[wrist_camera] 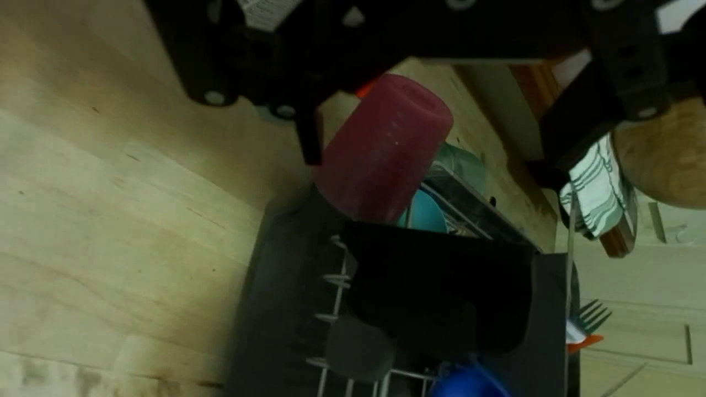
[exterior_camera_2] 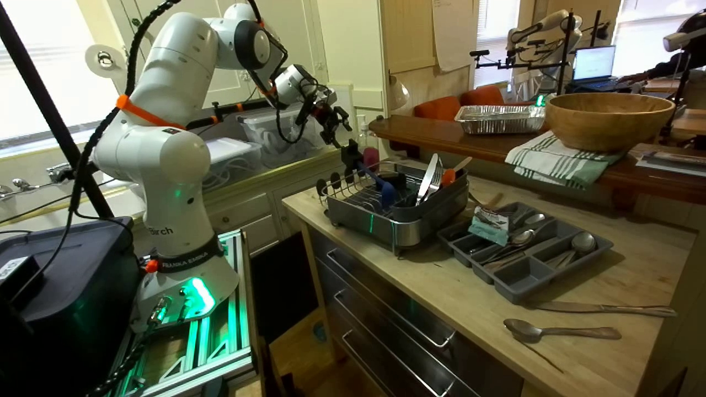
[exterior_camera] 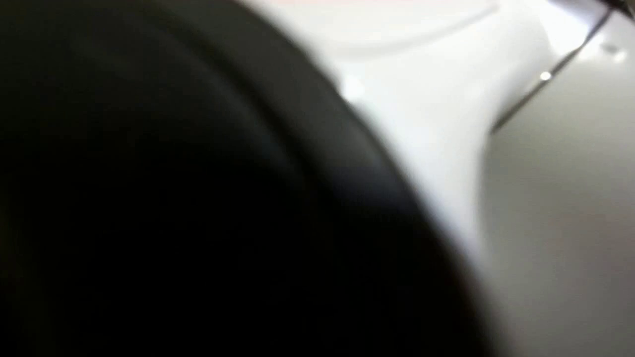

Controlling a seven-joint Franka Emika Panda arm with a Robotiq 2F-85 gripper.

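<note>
A magenta-red cup (wrist_camera: 387, 145) sits tilted or upside down at the end of the dark dish rack (wrist_camera: 291, 291) in the wrist view. My gripper is open, its fingers (wrist_camera: 311, 135) spread wide. The left finger overlaps the cup's edge in the image; whether it touches cannot be told. In exterior view 2 the gripper (exterior_camera_2: 338, 130) hangs above the rack's back left corner, with the cup (exterior_camera_2: 371, 157) just to its right and lower. Exterior view 1 is nearly filled by a blurred arm link (exterior_camera: 268, 196), hiding the gripper and cup there.
A blue utensil (exterior_camera_2: 388, 193), a knife (exterior_camera_2: 428, 177) and a fork stand in the rack. Right of it lies a grey cutlery tray (exterior_camera_2: 529, 281) with several utensils and a packet. A knife and spoon (exterior_camera_2: 562, 332) lie on the counter. A wooden bowl (exterior_camera_2: 609, 119) sits on the raised ledge.
</note>
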